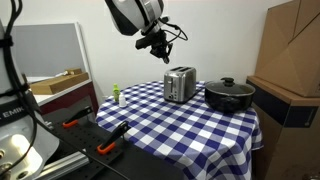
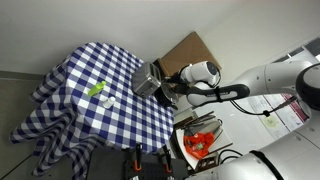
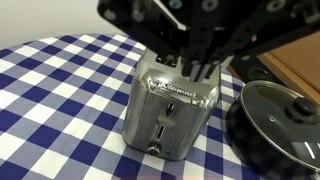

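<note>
A silver toaster (image 1: 181,85) stands on the blue checkered cloth; the wrist view has its end face, with a lever and a dial, close below the fingers. High above the table, slightly left of the toaster, is my gripper (image 1: 167,61) in exterior view 1. In the wrist view the dark fingers (image 3: 196,70) are close together over the toaster's top, and nothing shows between them. The gripper is shut. Part of the toaster's top is hidden behind the gripper there.
A black lidded pot (image 1: 229,95) stands right of the toaster. Small green (image 2: 97,88) and whitish (image 2: 109,102) items lie on the tablecloth (image 1: 180,135), whose front half is otherwise clear. Brown boxes (image 1: 287,60) rise behind the pot.
</note>
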